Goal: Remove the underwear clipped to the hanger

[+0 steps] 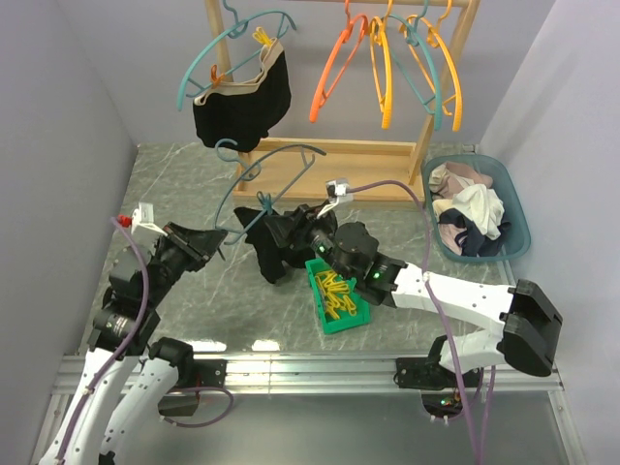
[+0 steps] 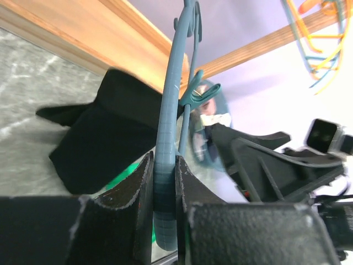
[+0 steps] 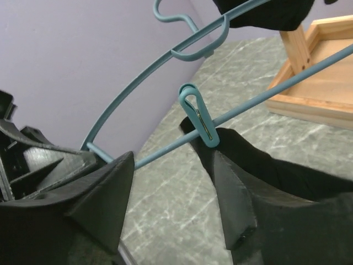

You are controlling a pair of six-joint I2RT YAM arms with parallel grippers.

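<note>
My left gripper (image 1: 219, 238) is shut on the left end of a blue hanger (image 1: 230, 191), which slants up to the right. A blue clip (image 3: 199, 117) sits on the hanger's lower bar, with black cloth visible at its jaws. Beyond the bar lies black underwear (image 2: 110, 138); in the top view it shows dark below the hanger, partly covered by my right hand. Whether another clip still holds it cannot be told. My right gripper (image 1: 273, 229) is close to the bar, its fingers (image 3: 234, 187) apart and empty, with clip and bar just beyond them.
A green basket (image 1: 346, 325) of yellow clips stands just below the right arm. Behind is a wooden rack (image 1: 387, 176) with several hangers, one carrying another black garment (image 1: 244, 108). A blue bin (image 1: 518, 232) of clothes stands at right.
</note>
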